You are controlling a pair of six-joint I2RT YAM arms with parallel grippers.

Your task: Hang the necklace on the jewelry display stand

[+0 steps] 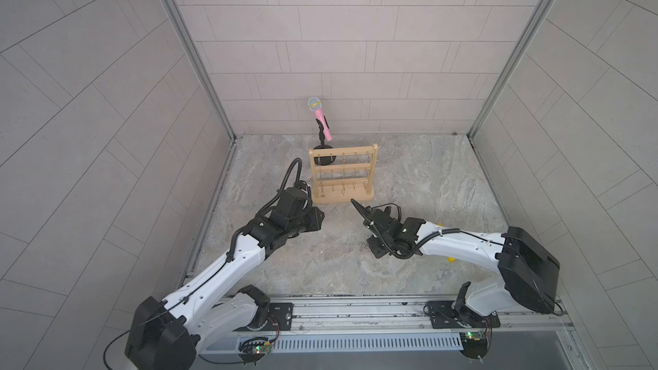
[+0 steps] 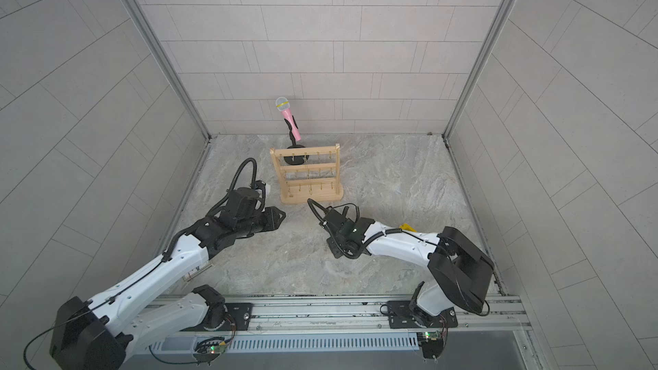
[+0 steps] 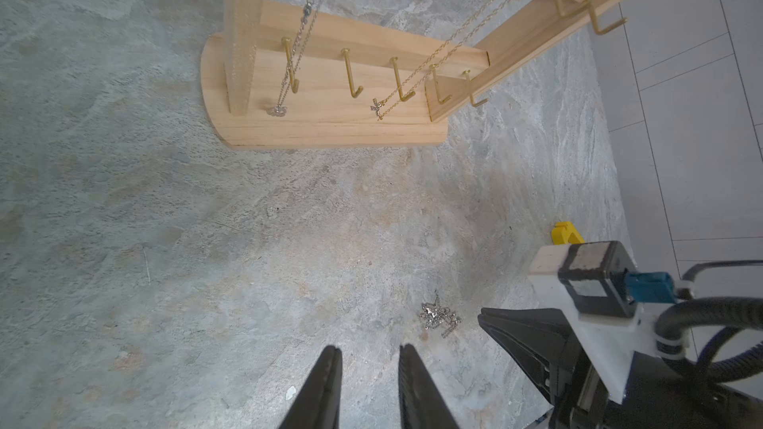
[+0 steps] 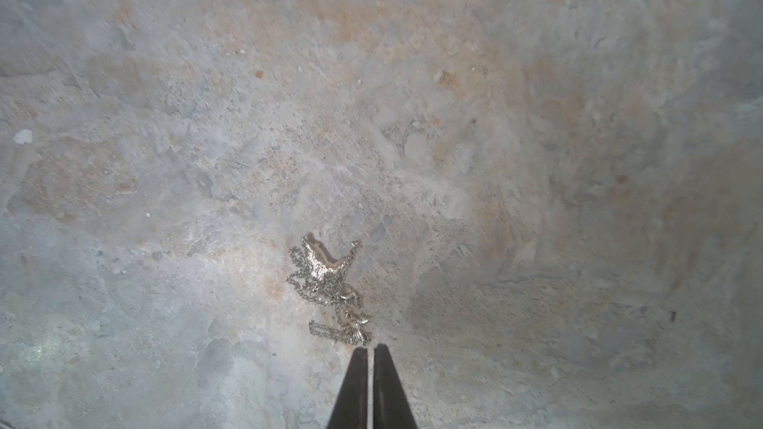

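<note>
A small silver necklace lies bunched on the grey table; the left wrist view shows this necklace (image 3: 438,316) near the right gripper's tips. The right gripper is shut, its fingertips just beside the pile, with only a thin gap and nothing visible between them. My left gripper is part open and empty, above the table in front of the wooden display stand (image 3: 341,133). A silver chain (image 3: 298,55) and a gold chain (image 3: 445,46) with pendants hang on the stand, while other hooks (image 3: 349,75) are bare.
Behind the stand, a pink microphone (image 1: 322,122) leans on a black holder. A yellow object (image 3: 566,232) sits past the right arm, partly hidden by it. Table surface between stand and grippers is clear except for the bunched necklace.
</note>
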